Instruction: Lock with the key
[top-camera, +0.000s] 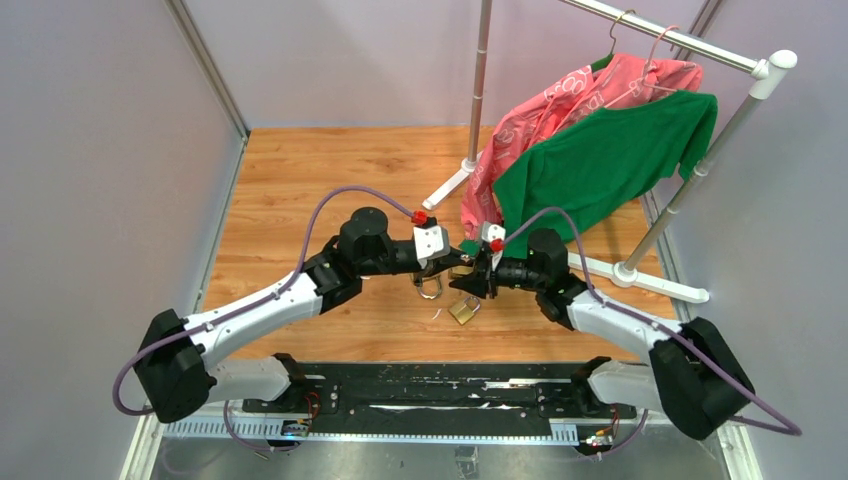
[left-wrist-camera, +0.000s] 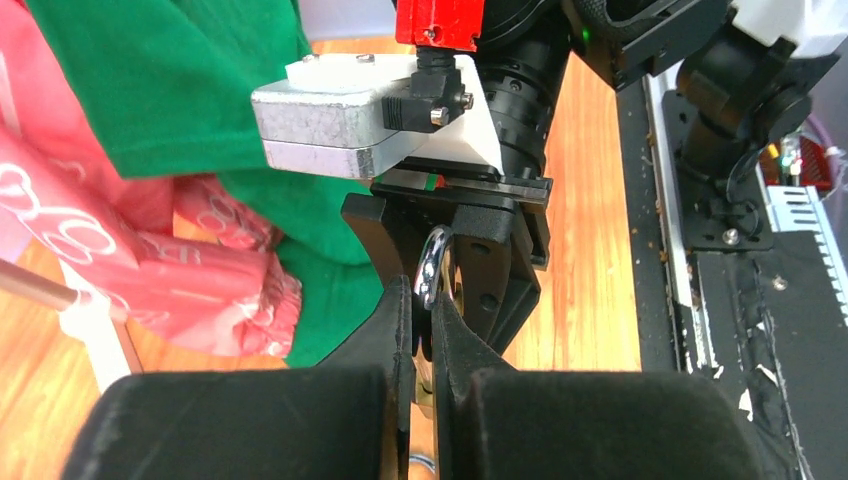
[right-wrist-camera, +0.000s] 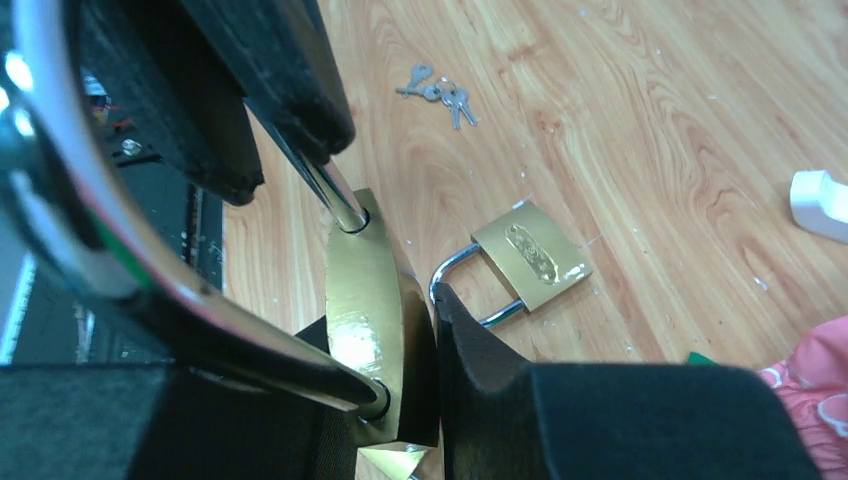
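Note:
A brass padlock (right-wrist-camera: 365, 300) with a steel shackle (left-wrist-camera: 432, 262) is held up between my two grippers at the middle of the table. My left gripper is shut on the shackle. My right gripper (top-camera: 460, 278) is at the padlock's body, its fingers partly hidden behind it, so their grip is unclear. In the right wrist view several loose keys (right-wrist-camera: 455, 100) lie on the wood, and another padlock (right-wrist-camera: 530, 255) lies below. The top view shows a padlock (top-camera: 462, 311) near the front.
A clothes rack (top-camera: 740, 122) with pink (top-camera: 520, 140) and green garments (top-camera: 610, 160) stands at the back right, hanging close behind my grippers. The table's left part (top-camera: 280, 180) is clear. A black rail strip runs along the front edge.

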